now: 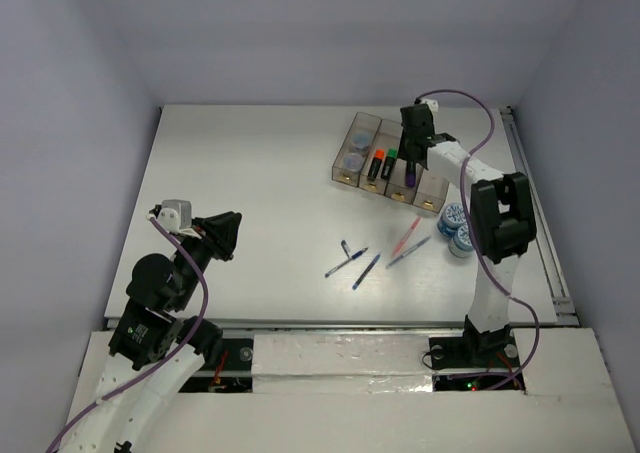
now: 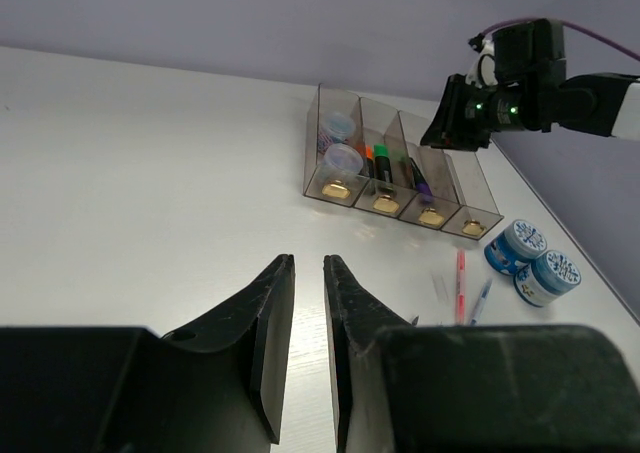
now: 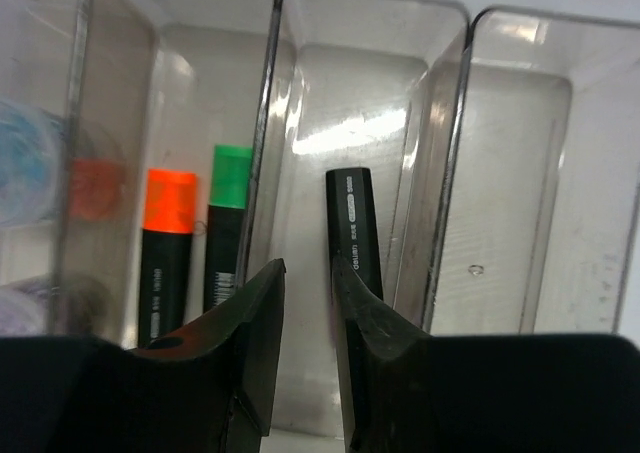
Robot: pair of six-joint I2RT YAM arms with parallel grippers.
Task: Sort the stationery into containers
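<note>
A clear divided box (image 1: 345, 179) stands at the back right. Its leftmost compartment holds two small jars (image 2: 343, 161). An orange-capped highlighter (image 3: 168, 243) and a green-capped one (image 3: 228, 223) share the compartment beside it. In the one after that lies a purple-ended highlighter (image 1: 410, 176), whose black body (image 3: 353, 223) shows in the right wrist view, partly behind a finger. My right gripper is over this compartment, fingers parted, with nothing seen gripped. Far off at the left, my left gripper is open and empty. On the table are a red pen (image 1: 406, 235) and a light-blue pen (image 1: 408, 250).
Two blue-lidded jars (image 1: 452, 218) stand right of the loose pens. A dark-blue pen (image 1: 366, 271), a blue-and-white pen (image 1: 346, 263) and a short piece (image 1: 346, 247) lie mid-table. The box's rightmost compartment (image 3: 510, 193) looks empty. Open table fills the left and centre.
</note>
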